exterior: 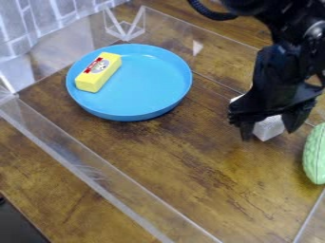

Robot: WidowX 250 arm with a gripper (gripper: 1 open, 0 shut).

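Note:
My black gripper [267, 121] is low on the right side of the wooden table, open, its fingers around a small white block [267, 127]. The block is partly hidden behind the fingers; whether they touch it I cannot tell. A yellow box [98, 71] with a red and white label lies on a blue plate [146, 95] at the upper left.
A green oblong object [313, 156] lies at the right edge, close to the gripper. Clear plastic walls [102, 179] border the work area. The middle and lower part of the wooden surface [165, 171] is bare.

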